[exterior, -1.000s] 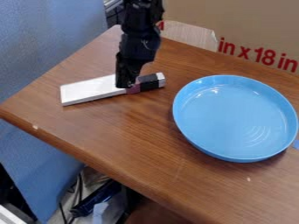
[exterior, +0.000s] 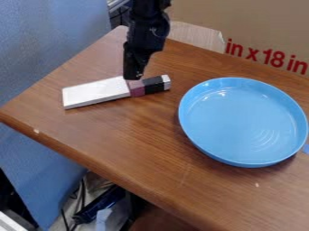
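Observation:
My black gripper point(exterior: 135, 70) hangs over a flat white bar point(exterior: 94, 93) with a pink band point(exterior: 136, 87) and a dark section near its right end, lying on the wooden table. The fingertips are just above or at the pink band; whether they touch it, and whether they are open or shut, I cannot tell. A light blue plate point(exterior: 241, 123) lies to the right of the bar.
The wooden table point(exterior: 169, 171) has bare room in front and behind. A cardboard panel point(exterior: 241, 23) with red lettering stands at the back, and a blue padded surface point(exterior: 36, 54) is on the left.
My gripper has risen slightly and shifted a little right, showing more of the bar beneath it. The bar and plate look unmoved.

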